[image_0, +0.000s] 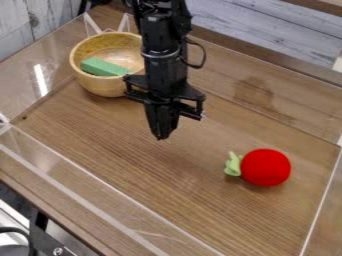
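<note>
My black gripper (164, 120) hangs over the middle of the wooden table (147, 180), its fingers pointing down with nothing visible between them. How far open they are is hard to tell. Behind it at upper left is a yellow bowl (92, 49) with a green block (102, 67) in it. A red tomato-like object (266, 167) with a green top lies on the right side of the table.
The front and left of the table are otherwise clear, as is the back right. A pale wooden wall (274, 30) runs along the back. A dark cable shows at the lower left corner.
</note>
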